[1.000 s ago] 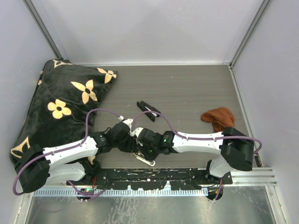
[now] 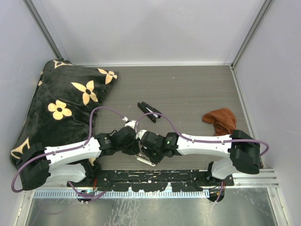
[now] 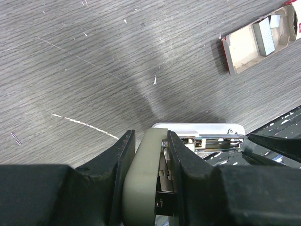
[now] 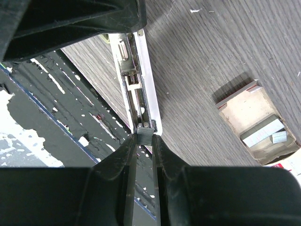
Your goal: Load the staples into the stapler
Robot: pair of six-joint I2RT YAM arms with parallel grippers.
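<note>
An opened stapler with a white base (image 3: 202,128) and metal staple channel (image 3: 218,142) lies near the table's front edge. My left gripper is shut on its grey-green raised part (image 3: 146,174). In the right wrist view, a small grey block of staples (image 4: 145,135) sits at the channel's end, between the fingertips of my right gripper. Those fingers (image 4: 159,153) flank the block closely; whether they grip it cannot be told. In the top view, the arms hide most of the stapler (image 2: 146,160).
An open box (image 4: 230,110) holding more staple strips (image 4: 263,131) lies beside the stapler. Farther back are a black stapler-like object (image 2: 149,112) and a brown cloth (image 2: 221,121). A dark flowered cushion (image 2: 61,94) fills the left side. The back of the table is clear.
Both arms have shifted slightly to the right and toward the front edge. The stapler's visible end has barely moved; the cloth and black object are unmoved.
</note>
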